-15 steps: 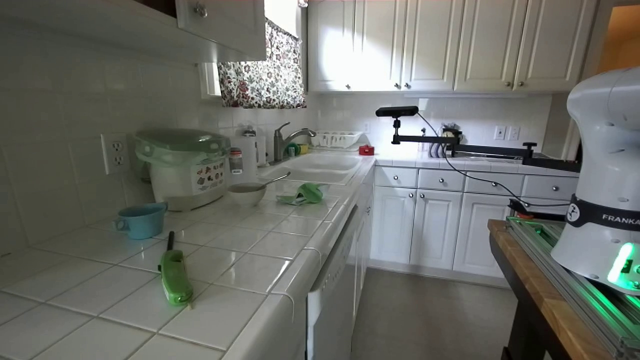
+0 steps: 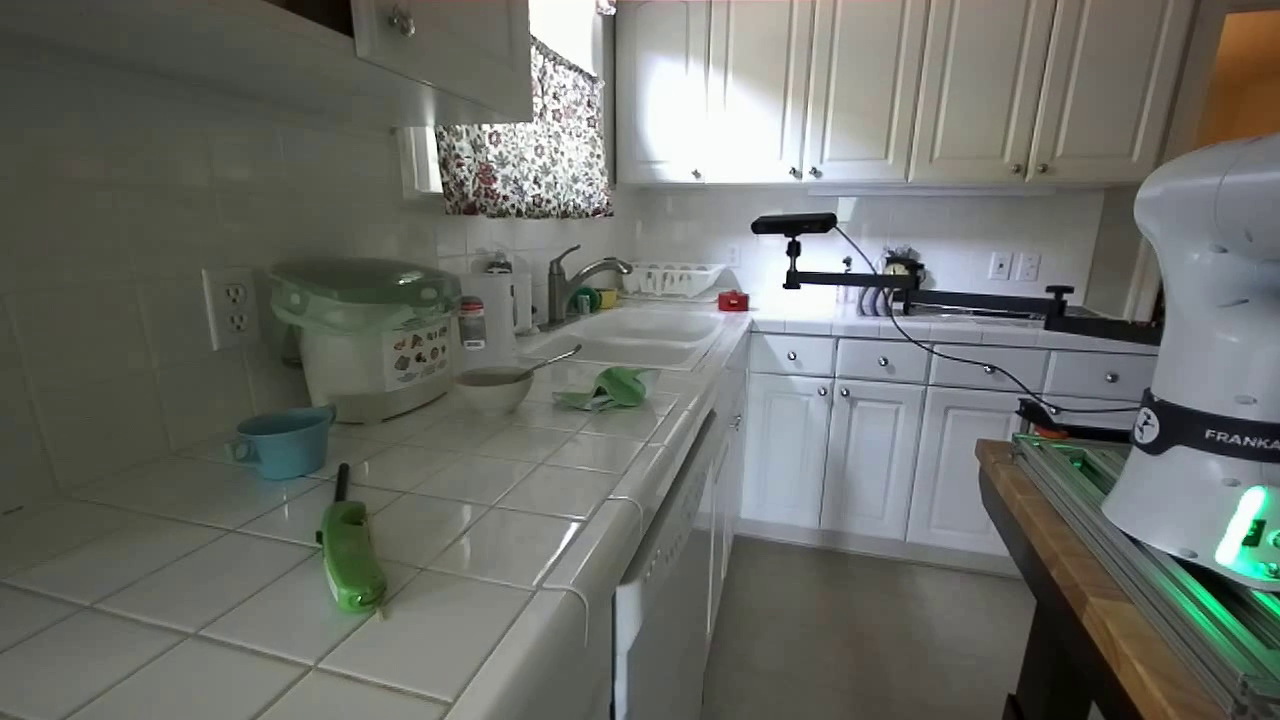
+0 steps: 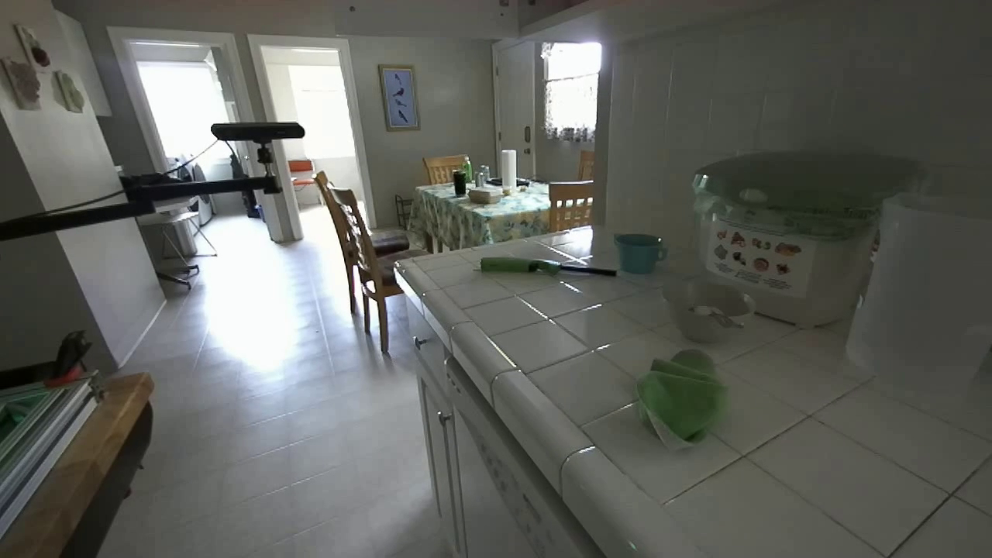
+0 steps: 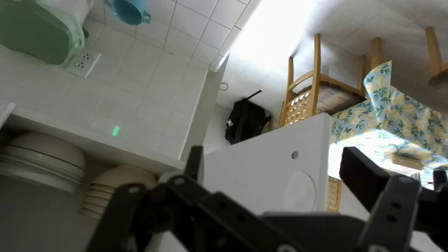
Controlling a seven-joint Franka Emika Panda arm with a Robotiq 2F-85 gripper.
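Observation:
Only the wrist view shows my gripper. It is open, its dark fingers (image 4: 363, 176) wide apart. A white panel (image 4: 260, 163), apparently an open cabinet door, fills much of the view across the gap; whether it touches the fingers I cannot tell. Left of the gripper is an open cabinet shelf with stacked bowls (image 4: 42, 159). On the tiled counter lie a green lighter-like tool (image 2: 350, 558) and a crumpled green cloth (image 2: 614, 388). A blue cup (image 2: 286, 442) and a white bowl with a spoon (image 2: 494, 386) stand near the wall.
A white appliance with a green lid (image 2: 378, 342) stands against the backsplash. Beyond the counter end are wooden chairs (image 3: 358, 242) and a table with a patterned cloth (image 3: 479, 209). The front part of the counter is mostly bare.

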